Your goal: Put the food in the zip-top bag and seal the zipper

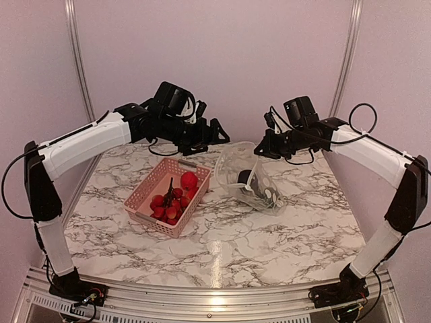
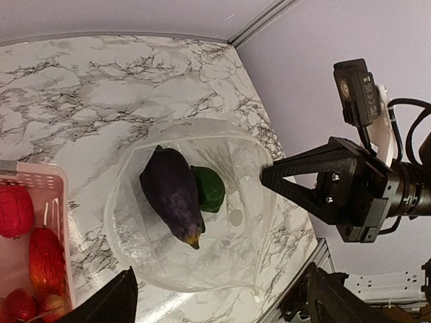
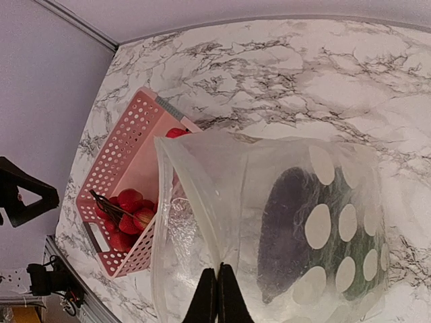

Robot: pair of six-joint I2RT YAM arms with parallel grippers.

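The clear zip top bag [image 1: 252, 192] stands on the marble table with its mouth open toward the left wrist view. Inside are a purple eggplant [image 2: 172, 192] and a green vegetable [image 2: 210, 188]. My right gripper is shut on the bag's rim, pinching the film at the top edge. My left gripper [image 1: 209, 138] is raised left of the bag's mouth, part open with nothing visible between its fingers. The pink basket [image 1: 141, 212] holds red foods: a round one [image 2: 12, 210], a long one [image 2: 46, 262] and several smaller ones [image 3: 131, 202].
The basket sits just left of the bag. Bare table [image 1: 289, 242] shows in front and behind, with walls at the back and both sides.
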